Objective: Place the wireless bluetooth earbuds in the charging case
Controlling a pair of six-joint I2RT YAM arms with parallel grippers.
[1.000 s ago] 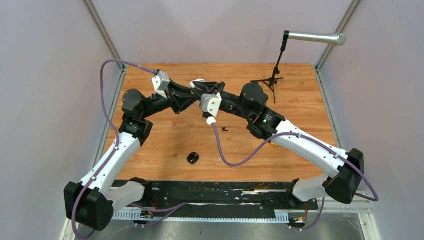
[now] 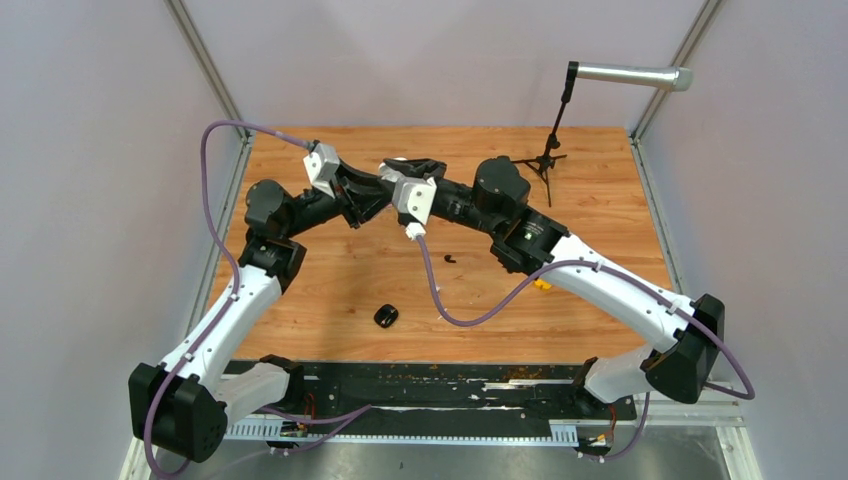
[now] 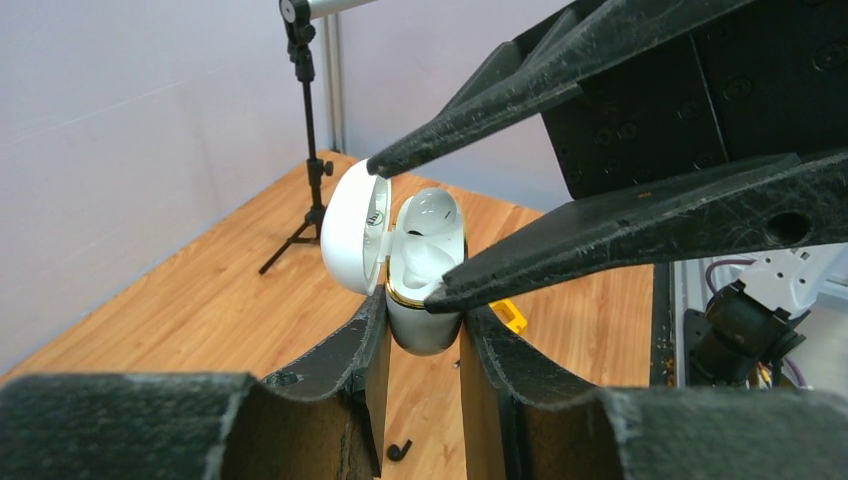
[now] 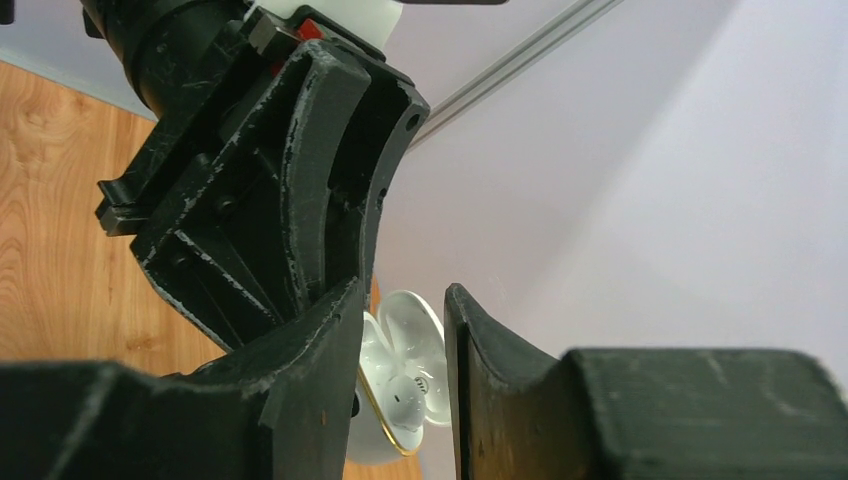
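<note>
A white charging case (image 3: 425, 320) with its lid (image 3: 345, 225) open stands upright between the fingers of my left gripper, which is shut on it. Its gold-rimmed inner tray with earbud wells faces up in the left wrist view. My right gripper is part open around the upper case, one fingertip by the lid and the other by the front rim in the left wrist view. Whether an earbud sits inside is unclear. In the top view the two grippers meet above the middle of the table.
On the table (image 2: 330, 280) lie a black case-like object (image 2: 386, 315), small dark bits (image 2: 450, 258) and a yellow piece (image 2: 542, 284). A tripod (image 2: 548, 160) with a silver bar stands at the back right. Walls enclose the table on the sides and back.
In the top view the right wrist and its cable have shifted slightly up and left. The left arm looks unchanged.
</note>
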